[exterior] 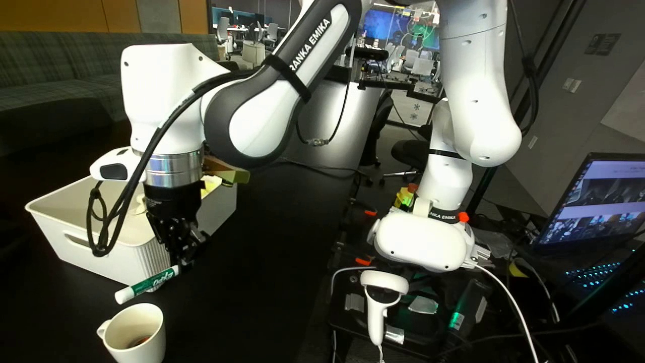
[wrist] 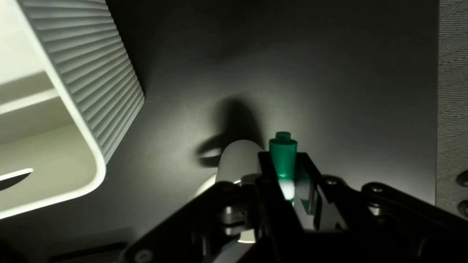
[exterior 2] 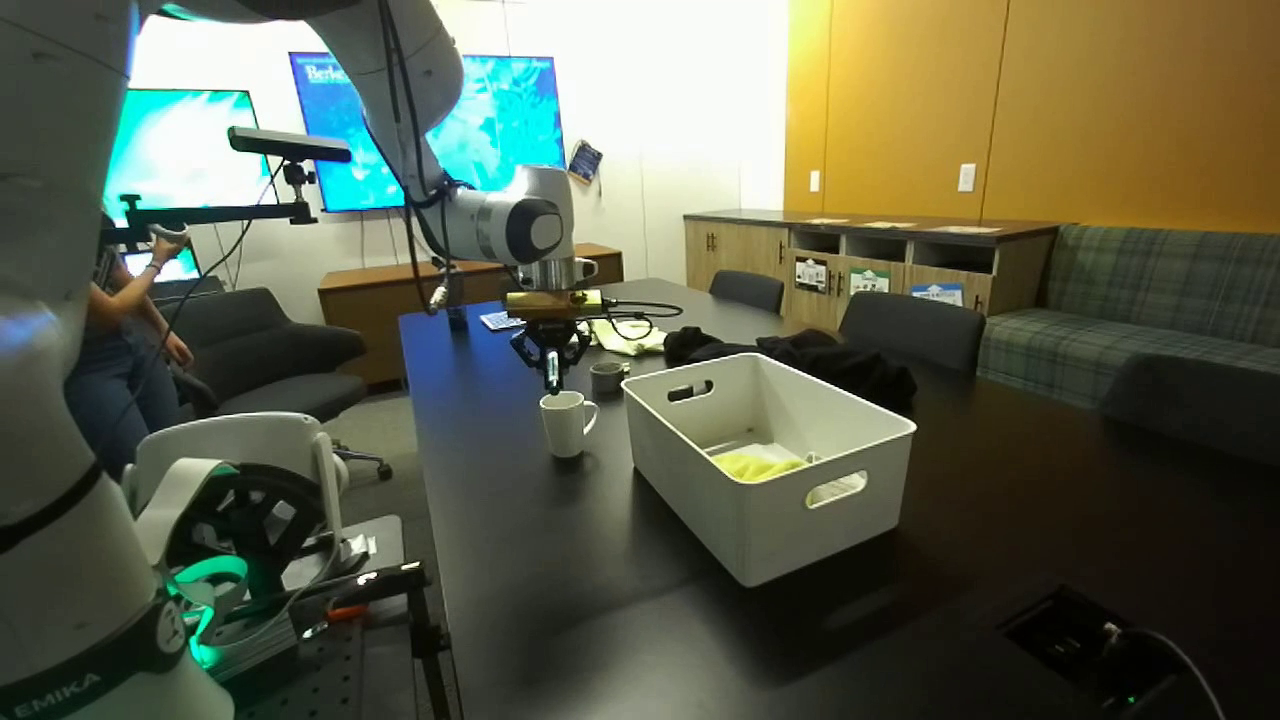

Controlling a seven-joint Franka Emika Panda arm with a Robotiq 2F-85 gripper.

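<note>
A green and white marker (exterior: 148, 284) is held near one end by my gripper (exterior: 181, 261), sticking out sideways and tilted a little down. Its green end (wrist: 283, 155) pokes up between the black fingers in the wrist view. Below and in front of it in exterior view 1 stands a white mug (exterior: 136, 333), upright, with something dark inside. From exterior view 2 the gripper (exterior 2: 553, 382) hangs over or just behind the same mug (exterior 2: 564, 426). In the wrist view the fingers partly hide the mug (wrist: 239, 160).
A white ribbed bin (exterior 2: 828, 528) with yellow cloth (exterior 2: 756, 466) in it stands beside the mug. Behind the mug sits a small dark cup (exterior 2: 608, 378), with dark fabric (exterior 2: 828, 358) farther back. The table (exterior 2: 540, 600) is bare in front of the bin.
</note>
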